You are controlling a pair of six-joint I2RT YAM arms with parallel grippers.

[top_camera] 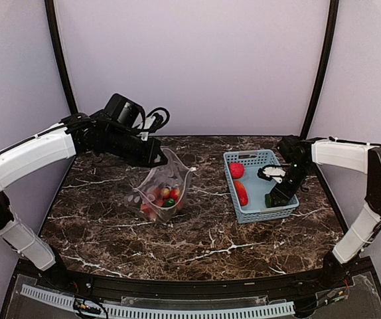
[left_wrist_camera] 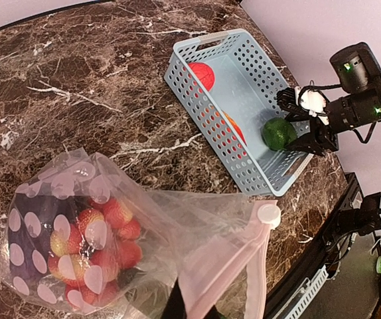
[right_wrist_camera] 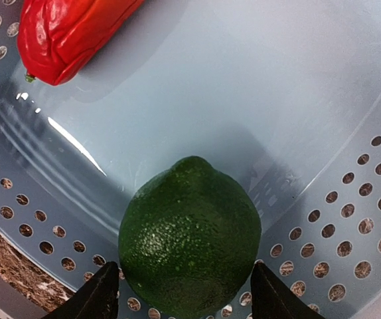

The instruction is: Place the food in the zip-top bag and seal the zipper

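A clear zip top bag (top_camera: 152, 179) holding several red and yellow fruits (left_wrist_camera: 114, 256) and a green piece stands with its mouth up. My left gripper is shut on the bag's upper edge, beside the pink zip slider end (left_wrist_camera: 268, 214). In the blue basket (top_camera: 249, 216), a dark green avocado (right_wrist_camera: 190, 239) lies at the near right corner. My right gripper is down in the basket, open, its fingers (right_wrist_camera: 96, 296) on either side of the avocado, with no clear grip showing.
Also in the basket are a wrinkled red pepper (top_camera: 240, 192) along the left wall and a round red fruit (top_camera: 236, 171) at the back left. The perforated basket walls rise close around my right gripper. Bare marble table (top_camera: 207, 246) lies in front.
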